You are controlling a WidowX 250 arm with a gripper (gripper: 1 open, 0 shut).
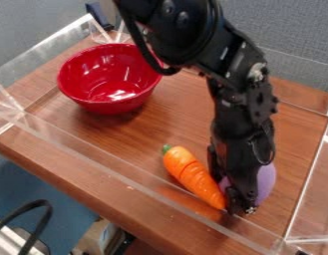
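My black gripper reaches down at the right side of the wooden table, over a purple object, possibly an eggplant, that is mostly hidden behind it. An orange toy carrot with a green top lies just left of the gripper, close against its lower end. Whether the fingers are open or shut on the purple object cannot be made out.
A red bowl sits at the back left. Clear plastic walls edge the work area. The middle of the wooden table is free. Cables hang off the lower left.
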